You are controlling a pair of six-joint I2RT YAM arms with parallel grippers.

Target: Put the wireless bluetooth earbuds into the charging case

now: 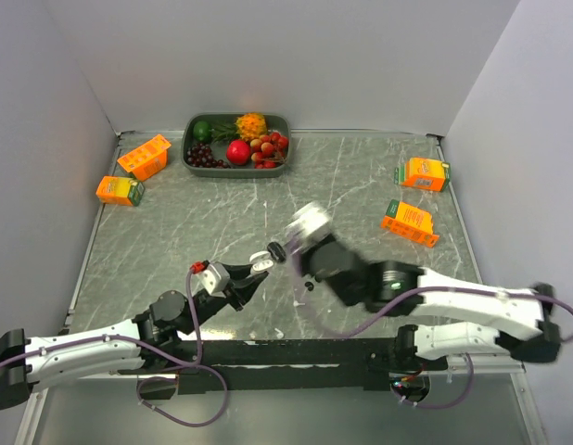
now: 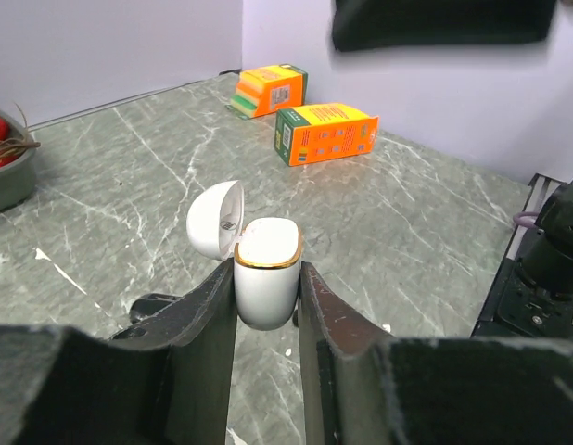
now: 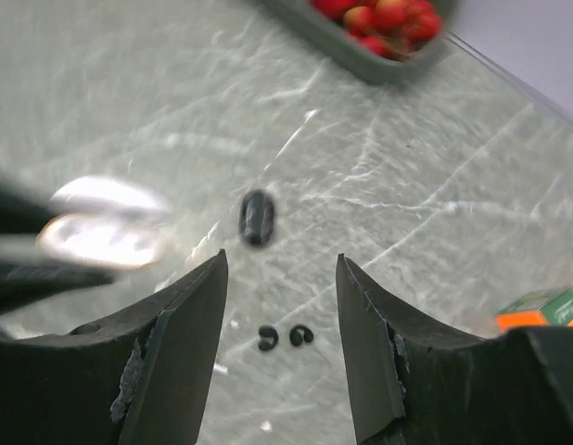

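Note:
My left gripper is shut on the white charging case [image 2: 266,287], whose lid [image 2: 212,218] stands open to the left. My right gripper has its fingertips apart with nothing between them; in the top view it is motion-blurred, right of the case. A dark capsule-shaped object [image 3: 257,218] lies on the marble table. Small black earbuds [image 3: 300,335] lie nearby, too small to make out in detail.
A grey-green tray of fruit [image 1: 194,163] stands at the back. Orange cartons [image 1: 409,222] lie at the right and left edges. The middle of the table is mostly clear.

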